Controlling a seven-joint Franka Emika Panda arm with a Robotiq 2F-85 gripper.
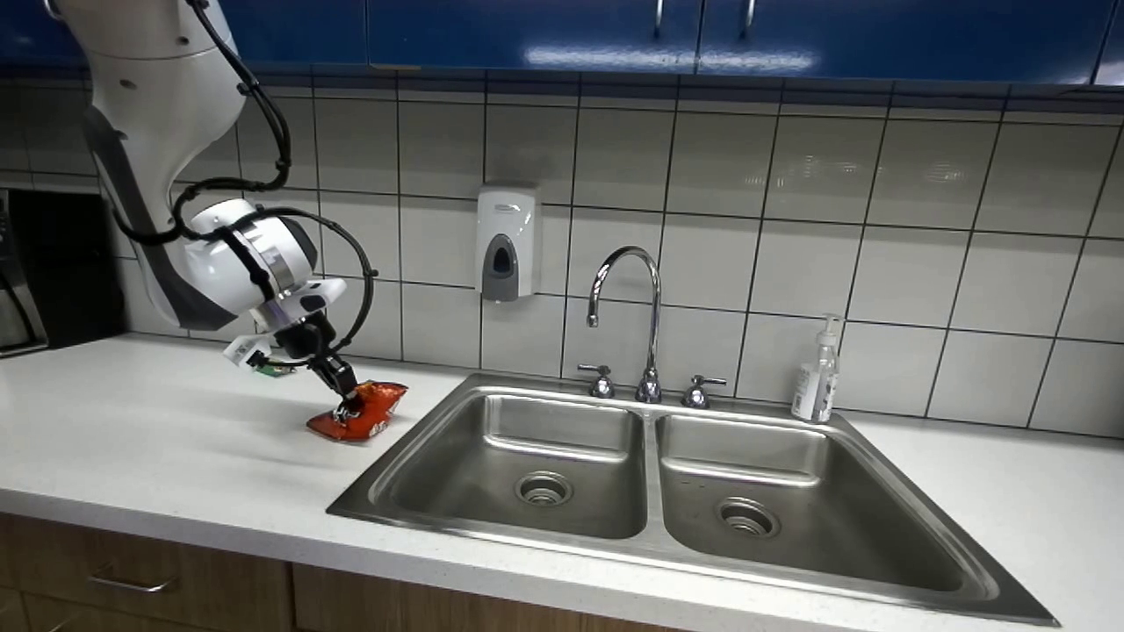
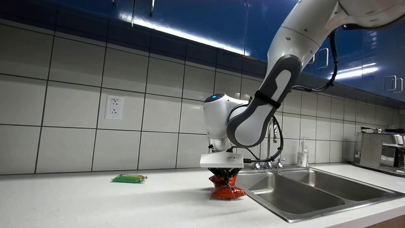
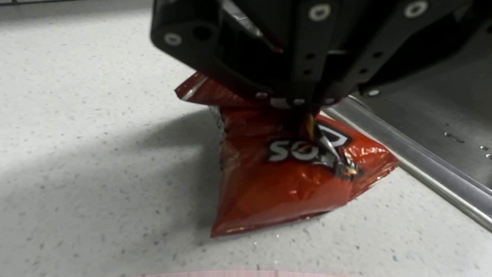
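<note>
A shiny red snack bag is at the counter, just left of the sink; in exterior view 2 the same bag shows below the hand. My gripper points down into its middle, fingers drawn together. In the wrist view the bag creases sharply around the gripper, its film pinched between the fingers, with part of the printed lettering folded in. The fingertips themselves are mostly hidden by the film. Whether the bag's underside still touches the counter I cannot tell.
The double steel sink lies close to the right of the bag, with a faucet behind it. A green packet rests near the wall. A soap bottle stands at the sink's back right. Left counter is mostly clear.
</note>
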